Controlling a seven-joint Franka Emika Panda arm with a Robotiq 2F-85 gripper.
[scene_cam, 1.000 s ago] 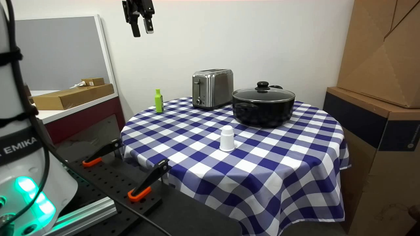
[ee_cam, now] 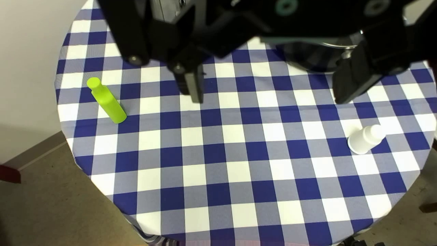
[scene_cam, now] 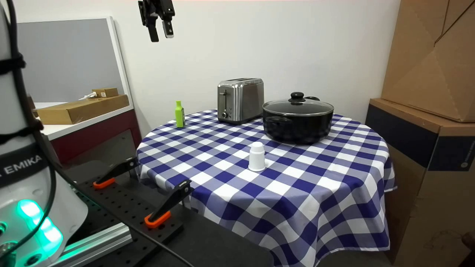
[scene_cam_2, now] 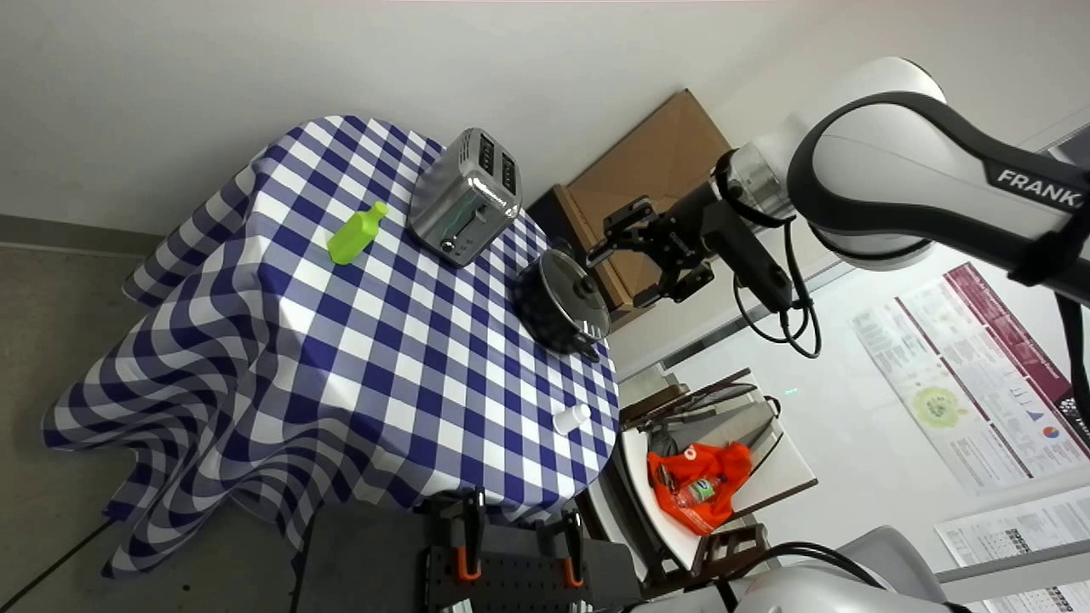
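High above the table hangs my gripper, open, with nothing between its fingers; the wrist view shows a wide gap between them. A green bottle stands upright near the table's far left edge. The white bottle is upright closer to the near side, well apart from the green one. Behind it sits a black pot with its glass lid on. A silver toaster stands at the back, left of the pot. In the wrist view, my gripper body covers most of the toaster and pot.
A blue and white checked cloth covers the round table, and its middle is bare. Two orange-tipped clamps grip the dark base by the near edge. Cardboard boxes stand to the right, and a wall is close behind.
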